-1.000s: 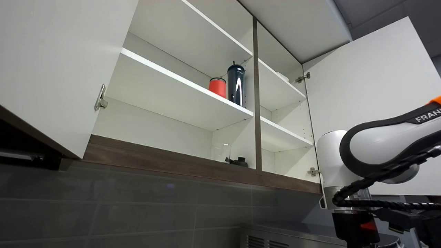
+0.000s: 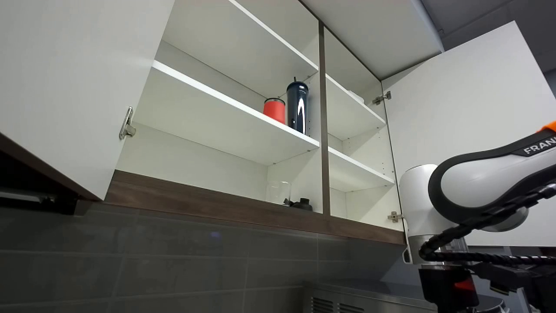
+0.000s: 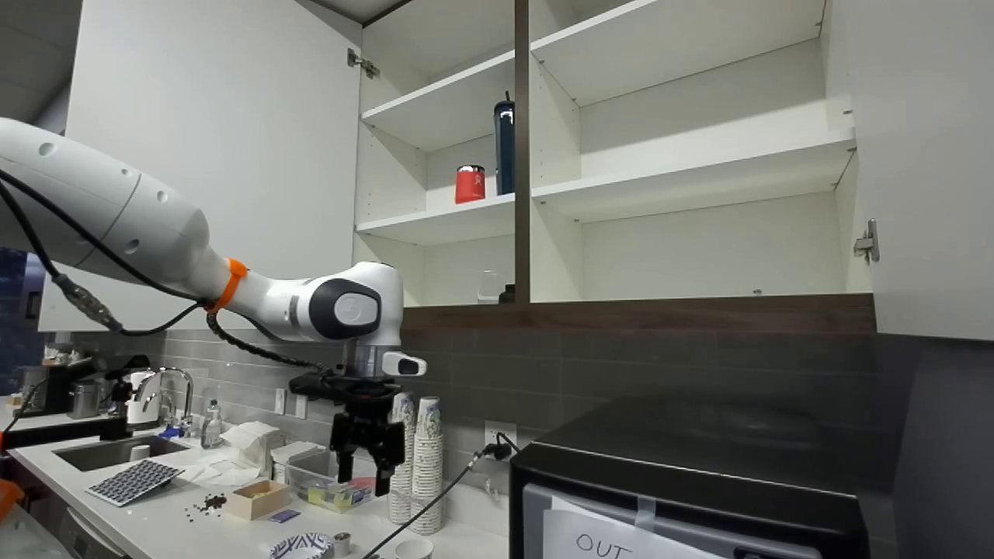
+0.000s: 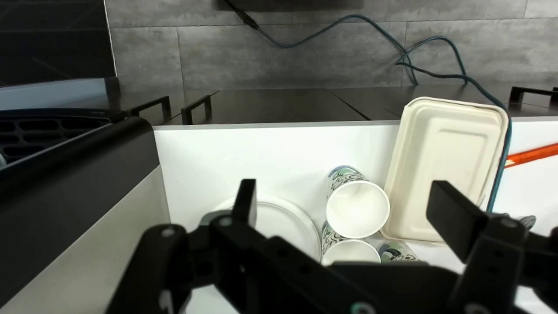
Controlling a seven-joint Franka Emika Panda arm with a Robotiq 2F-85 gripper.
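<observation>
In exterior view 2 my gripper (image 3: 365, 483) points down over the counter, in front of the stacked paper cups (image 3: 428, 466). Its fingers stand wide apart with nothing between them. From the wrist view, the open gripper hangs above paper cups (image 4: 361, 206), a white round plate (image 4: 285, 220) and a beige rectangular tray (image 4: 439, 157). The gripper's own body hides part of the plate and cups. A red tumbler (image 3: 470, 185) and a tall dark blue tumbler (image 3: 505, 149) stand on a middle shelf of the open cabinet.
A black microwave (image 3: 689, 466) with a paper sign stands beside the arm. The cabinet doors (image 2: 469, 141) are swung open. A clear glass (image 2: 279, 192) and a black lid-like object (image 2: 302, 204) sit on the bottom shelf. A dark cable (image 4: 494, 172) crosses the tray's edge. Much of the shelving is bare.
</observation>
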